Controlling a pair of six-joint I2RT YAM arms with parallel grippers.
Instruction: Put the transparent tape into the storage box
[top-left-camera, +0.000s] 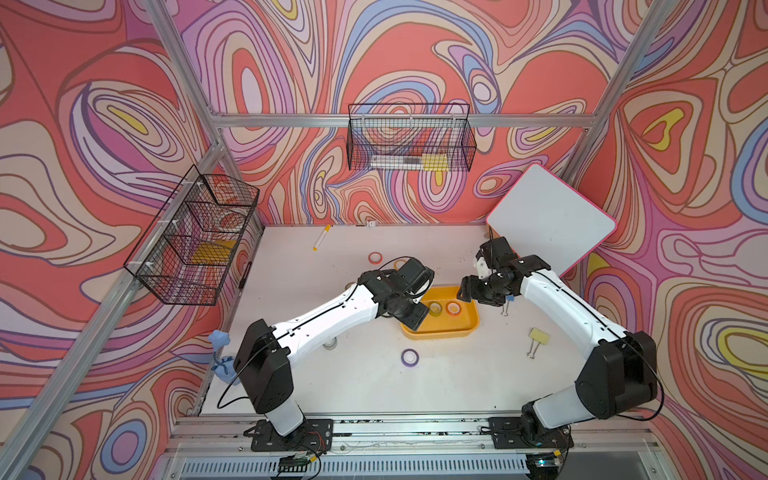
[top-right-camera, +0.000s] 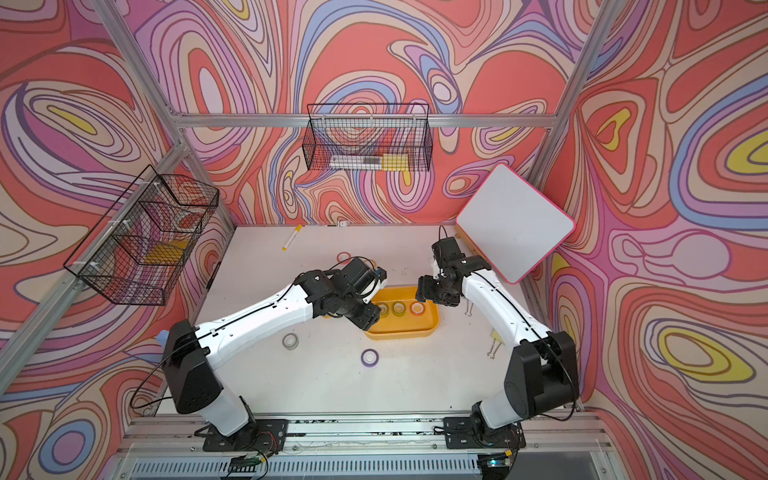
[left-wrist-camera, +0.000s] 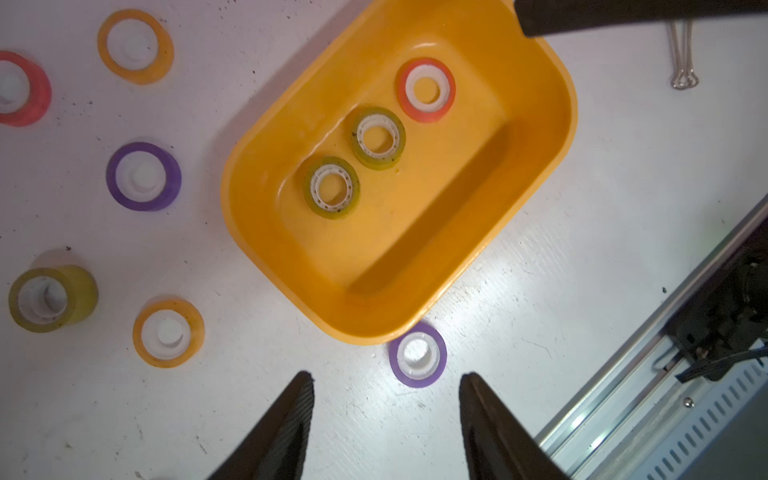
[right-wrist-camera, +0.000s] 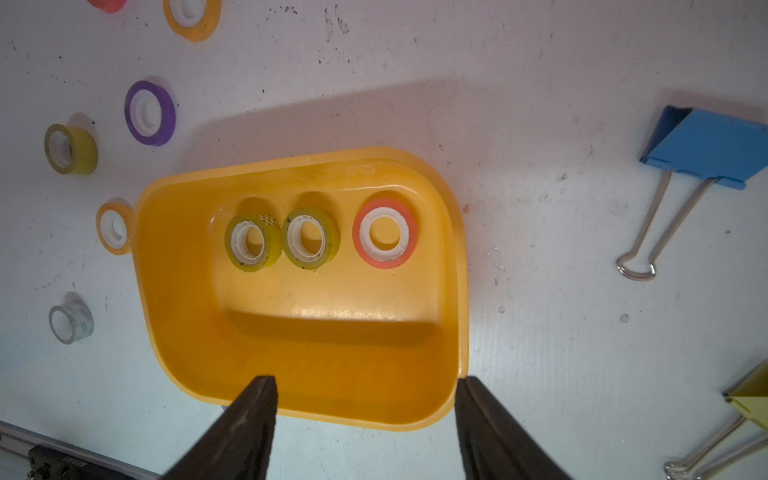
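Observation:
A clear, greyish roll of tape (right-wrist-camera: 72, 321) lies on the table left of the yellow storage box (right-wrist-camera: 460, 320); the top left view shows this clear roll (top-left-camera: 329, 344) below my left arm. Inside the box sit two olive rolls (left-wrist-camera: 378, 138) and a red roll (left-wrist-camera: 426, 89), apart from its walls. My left gripper hovers over the box's left end, its fingers apart and empty; the purple roll seen between them is down on the table. Above the box's right side, my right gripper is open and holds nothing.
Around the box lie a purple roll (left-wrist-camera: 417, 355), another purple roll (left-wrist-camera: 144, 177), orange rolls (left-wrist-camera: 168, 333) and a thick olive roll (left-wrist-camera: 53, 297). To the right are a blue binder clip (right-wrist-camera: 706, 146) and a yellow clip (top-left-camera: 539, 337). The table's front is mostly clear.

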